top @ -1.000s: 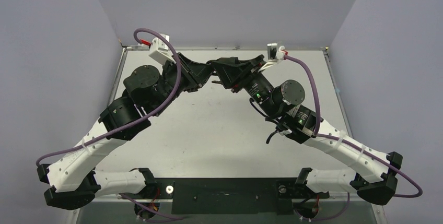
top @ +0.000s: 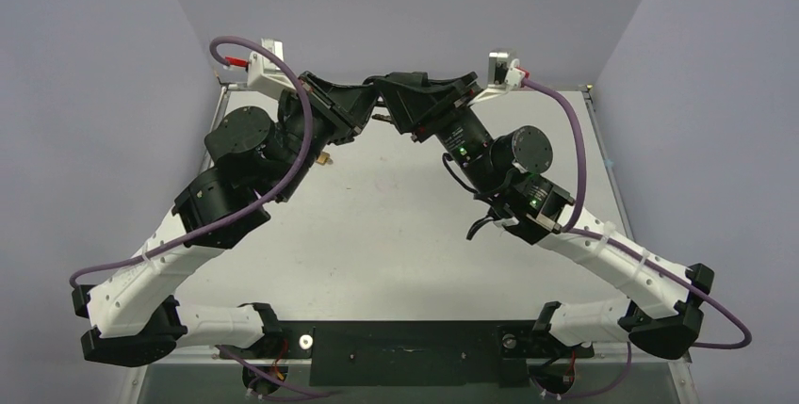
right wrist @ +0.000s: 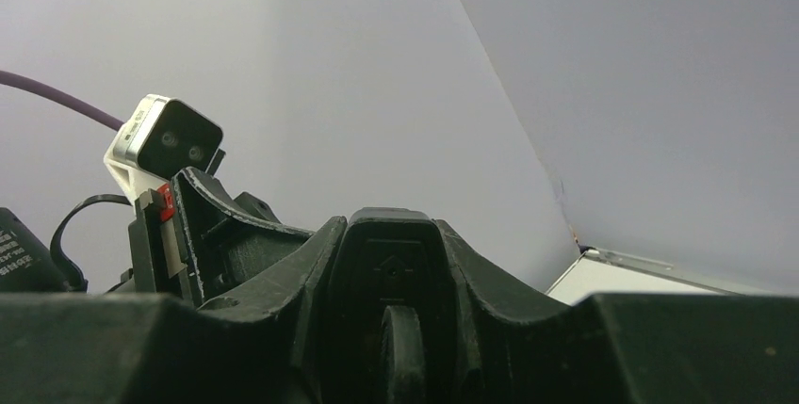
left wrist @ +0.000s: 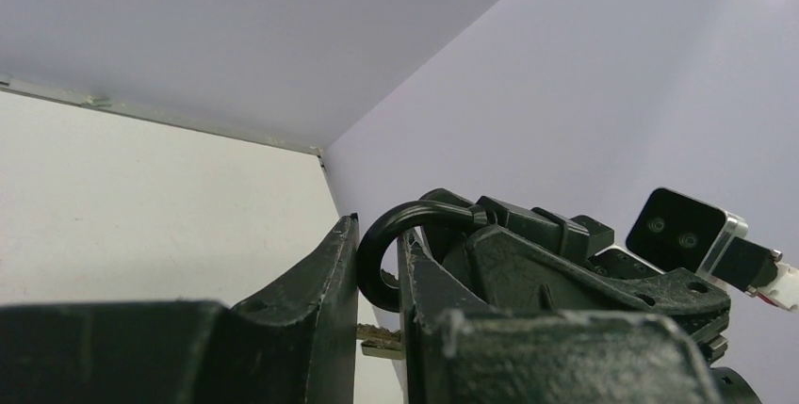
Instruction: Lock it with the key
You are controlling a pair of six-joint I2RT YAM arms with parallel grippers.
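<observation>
In the left wrist view a black curved shackle (left wrist: 375, 244) passes at the tips of my left gripper. The left fingers stand partly open, a narrow gap between them; whether they touch the shackle on both sides I cannot tell. Behind that gap hang dull, brass-coloured keys (left wrist: 382, 340), also seen as a small dark strip below the grippers in the top view. My right gripper is shut on a black, round-topped block (right wrist: 386, 253), seemingly the padlock body. Both grippers meet in the air, hiding most of the lock in the top view.
The white table (top: 405, 234) is clear in front of the arms. A small brass-coloured piece (top: 323, 158) shows beside the left arm. Grey walls (top: 405, 8) close off the back and sides. Purple cables (top: 579, 140) run along both arms.
Both grippers have moved together toward the back of the table and slightly left. The small brass-coloured piece beside the left arm has come into sight.
</observation>
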